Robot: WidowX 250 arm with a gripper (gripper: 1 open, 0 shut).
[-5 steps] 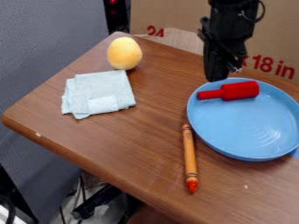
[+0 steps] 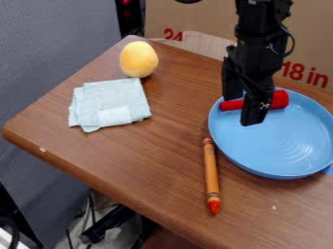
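The black gripper is low over the blue plate, its fingers down around a red cylindrical object lying near the plate's back. Whether the fingers are closed on it is hard to tell. An orange crayon lies on the table just outside the plate's left side.
A folded pale cloth lies on the left of the wooden table, with a yellow rounded object behind it. Cardboard stands at the back. The table's middle and front left are clear.
The gripper has come down from above the plate onto the red object, now covering part of it. The other objects are unmoved.
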